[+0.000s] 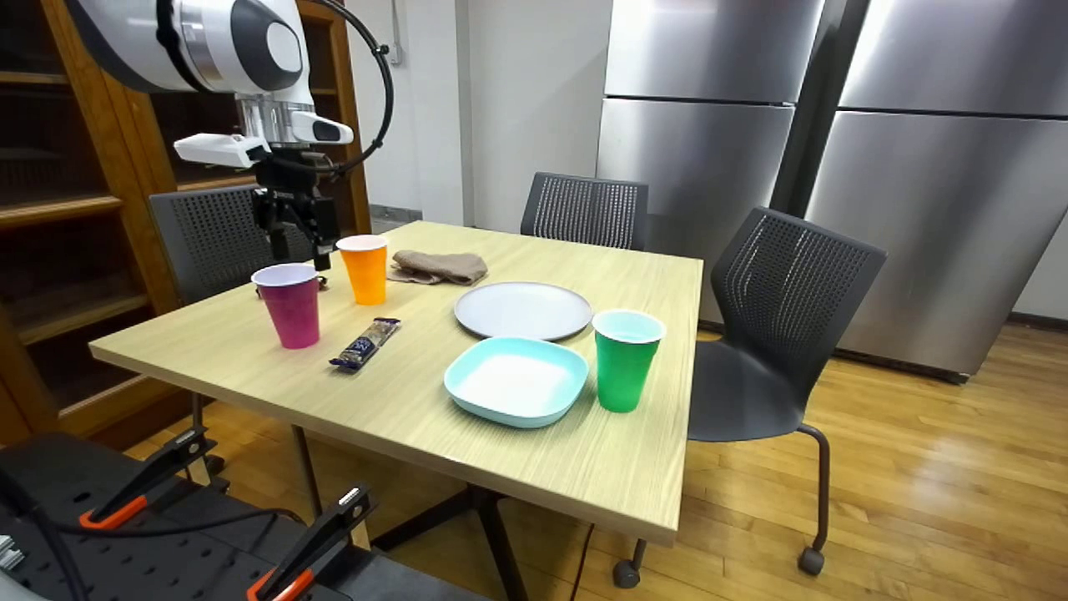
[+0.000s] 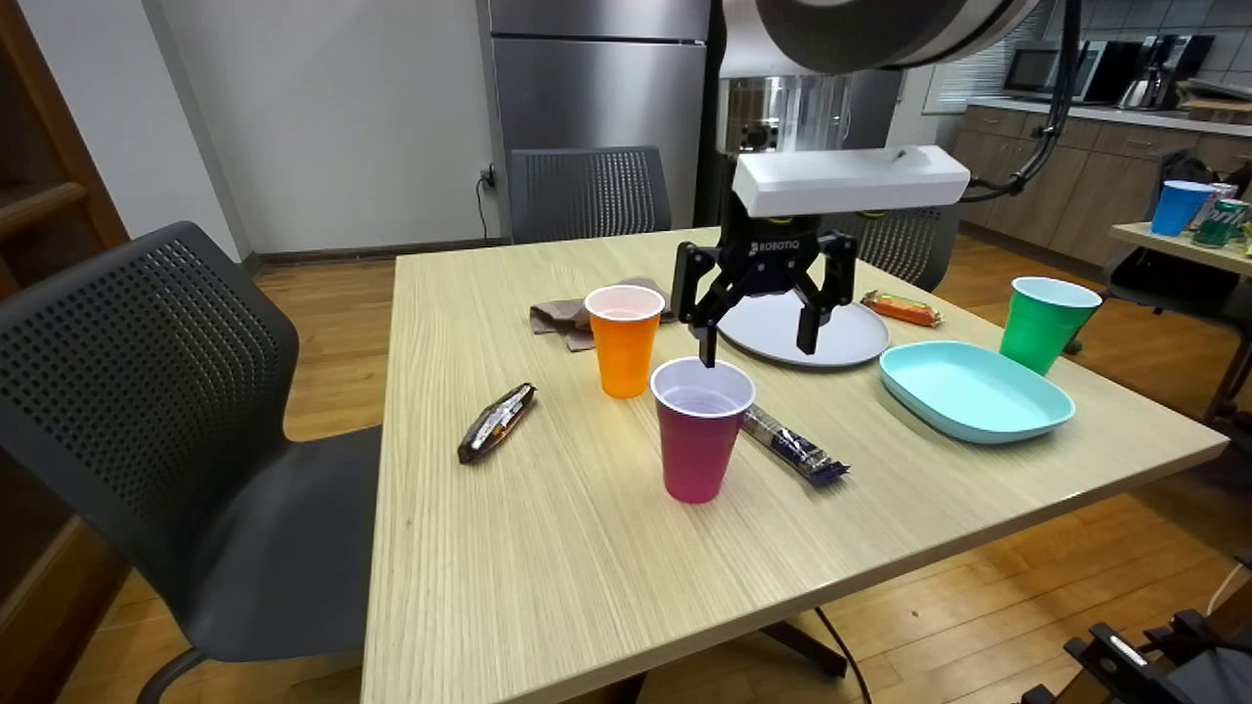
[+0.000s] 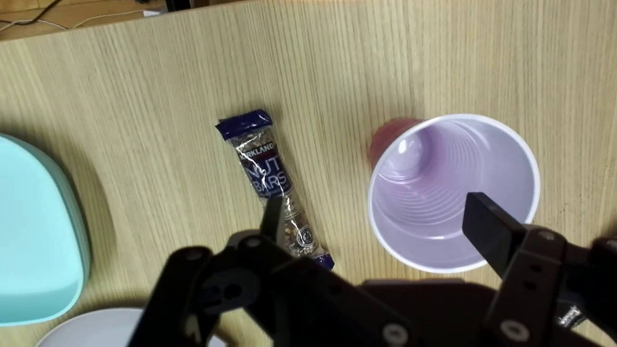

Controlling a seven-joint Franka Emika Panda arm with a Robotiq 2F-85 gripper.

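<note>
My gripper hangs open above the table, its fingers apart and nothing held between them. Below it in the wrist view, a purple cup with a pale inside stands on the right, one fingertip showing over its rim. The other finger overlaps the lower part of a nut bar in a clear and dark blue wrapper. In exterior view 2 the nut bar lies just to the right of the purple cup. An orange cup stands upright beyond the purple one, close to the gripper in exterior view 1.
A teal tray, a grey plate and a green cup occupy the right side. A brown cloth lies behind. Exterior view 2 shows another dark wrapped bar and an orange-wrapped bar. The table's left front is bare.
</note>
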